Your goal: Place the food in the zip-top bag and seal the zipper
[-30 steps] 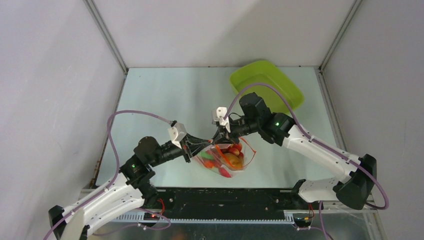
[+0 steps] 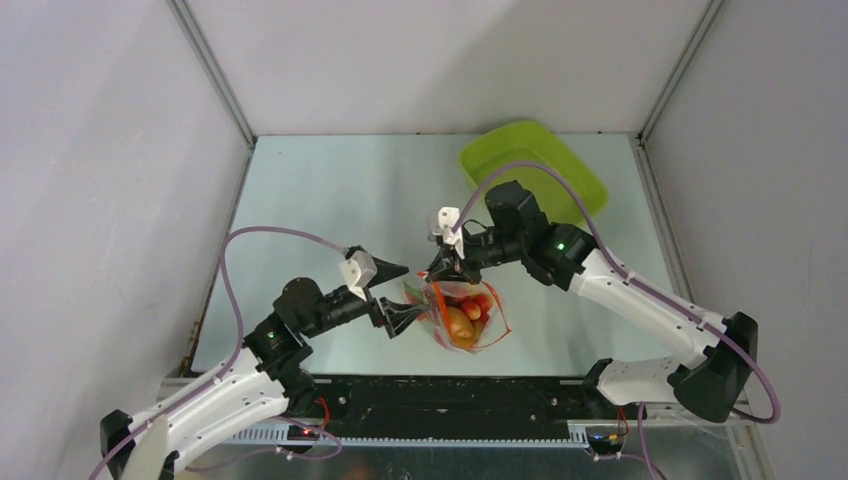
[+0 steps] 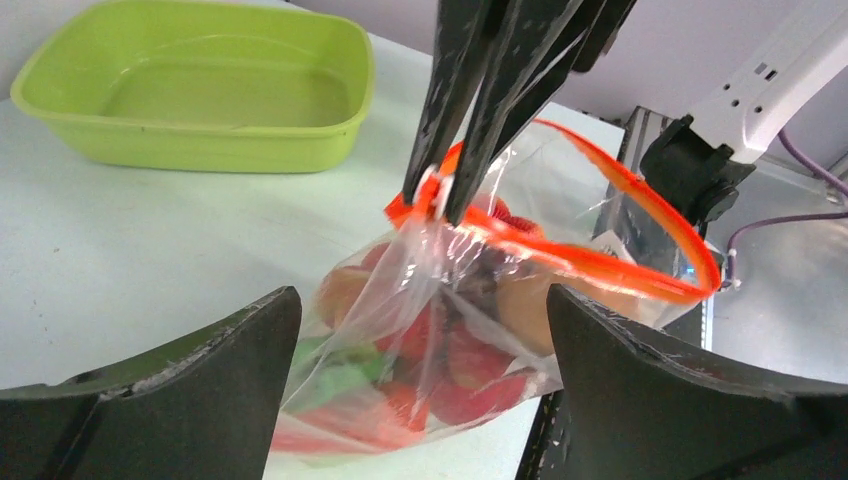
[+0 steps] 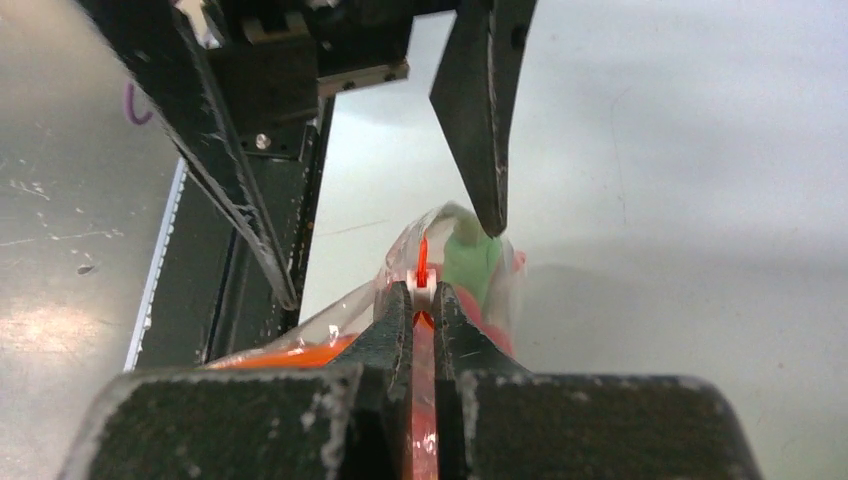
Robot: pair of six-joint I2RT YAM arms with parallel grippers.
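Note:
A clear zip bag with an orange zipper, holding red, green and brown food, sits near the table's front middle. My right gripper is shut on the zipper at one end of the bag's top, lifting it; in the left wrist view its fingertips pinch the orange strip. Beside it, just to the left, my left gripper stands open, its wide-spread fingers on either side of the bag in its wrist view, nothing held. Farther along, the orange strip forms an open loop.
A green plastic bin stands at the back right. The table's left and back are otherwise clear. The front edge lies close below the bag.
My left gripper has opened, let go of the zipper end and turned slightly. My right gripper has risen slightly toward the back, and the bag has shifted a little with it.

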